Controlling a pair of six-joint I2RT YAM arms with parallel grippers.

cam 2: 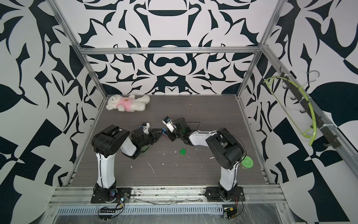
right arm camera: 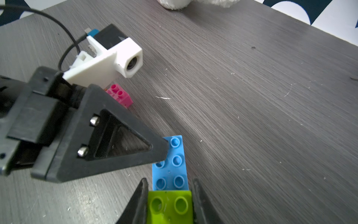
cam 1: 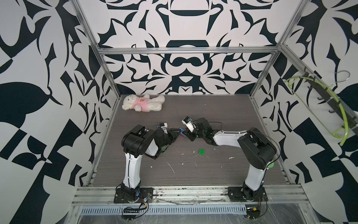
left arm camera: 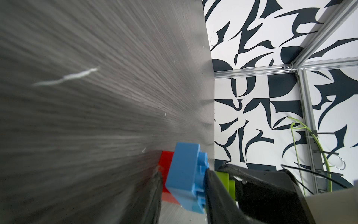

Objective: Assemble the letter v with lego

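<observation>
A long blue brick is pinched in my left gripper, its studs facing up in the right wrist view. My right gripper is shut on a lime-green brick (right arm camera: 169, 207), which overlaps the near end of the blue brick (right arm camera: 175, 164). Whether the two are pressed fully together cannot be told. Beside the blue one, in the left wrist view, a red brick (left arm camera: 166, 160) shows low down, partly hidden. The grippers meet near the middle of the table in both top views. Past the left gripper's finger lies a pink brick (right arm camera: 120, 96).
A green brick (cam 1: 201, 151) lies alone in front of the right arm. A white plush bear (cam 1: 143, 103) rests at the back left. One jar with a green lid (cam 2: 246, 162) stands by the right arm's base. Open table spreads behind the grippers.
</observation>
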